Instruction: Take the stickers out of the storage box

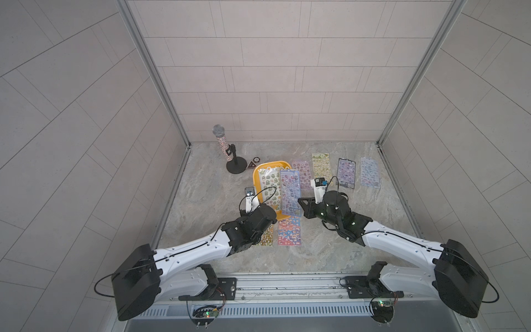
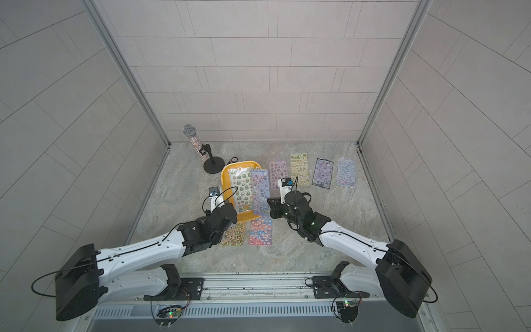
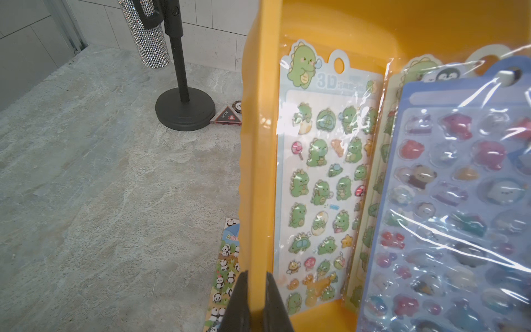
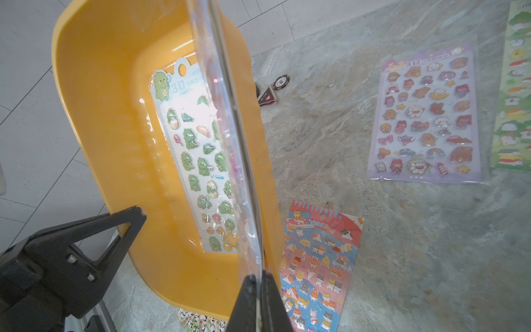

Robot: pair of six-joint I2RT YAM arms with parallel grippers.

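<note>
The yellow storage box (image 3: 260, 166) is tilted, with a dinosaur sticker sheet (image 3: 320, 199) and a blue puffy sticker sheet (image 3: 448, 210) in it, plus another sheet between them. My left gripper is shut on the box's left wall. My right gripper is at the blue sheet's edge, which stands upright between its fingers at the box's right side; whether they grip it is unclear.
Several sticker sheets (image 4: 426, 116) lie right of and behind the box, and others (image 4: 315, 260) in front. A microphone on a black stand (image 1: 236, 164) and small triangular item (image 3: 226, 116) are back left. Bare table lies at both sides.
</note>
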